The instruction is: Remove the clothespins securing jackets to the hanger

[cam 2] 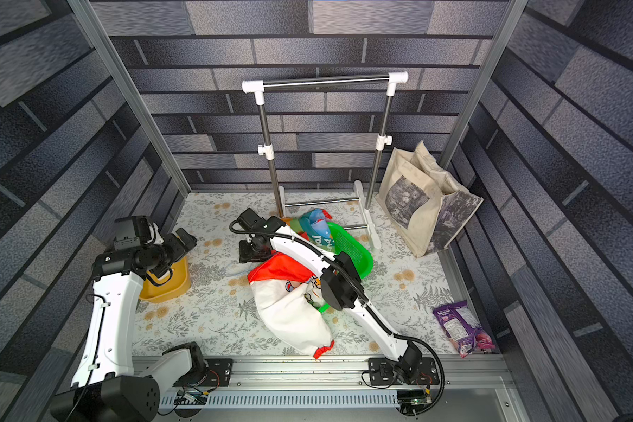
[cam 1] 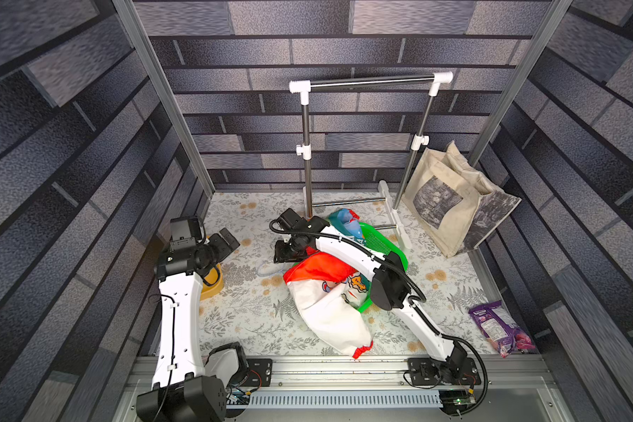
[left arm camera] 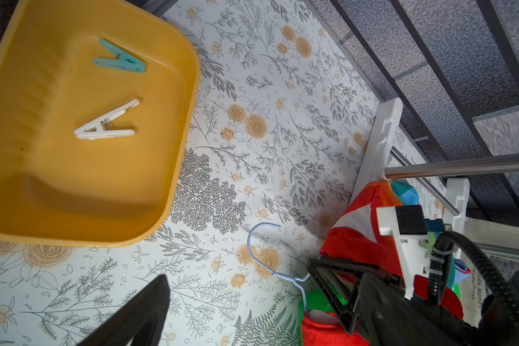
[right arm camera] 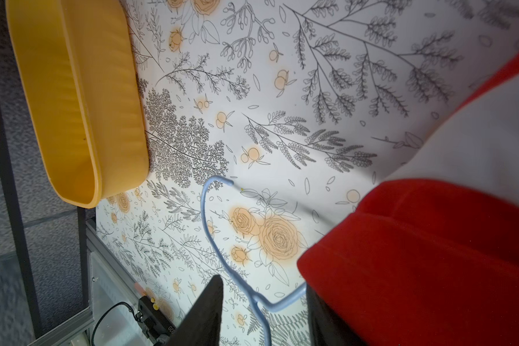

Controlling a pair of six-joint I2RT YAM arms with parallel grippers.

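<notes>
A pale blue hanger (right arm camera: 225, 259) lies by red-and-white jackets (cam 1: 316, 281) heaped over a green basket. My right gripper (cam 2: 249, 251) is low over the hanger and red collar; in its wrist view the fingers are apart around the hanger's stem. My left gripper (cam 1: 225, 242) stands open above a yellow bin (left arm camera: 155, 201), which holds a teal clothespin (left arm camera: 121, 63) and a white clothespin (left arm camera: 106, 129). I cannot make out any clothespin on the jackets.
A metal rack (cam 2: 323, 78) stands at the back, with a canvas bag (cam 1: 443, 197) to its right. A purple packet (cam 2: 457, 323) lies at the front right. Table surface between bin and jackets is clear except for the pale blue hanger.
</notes>
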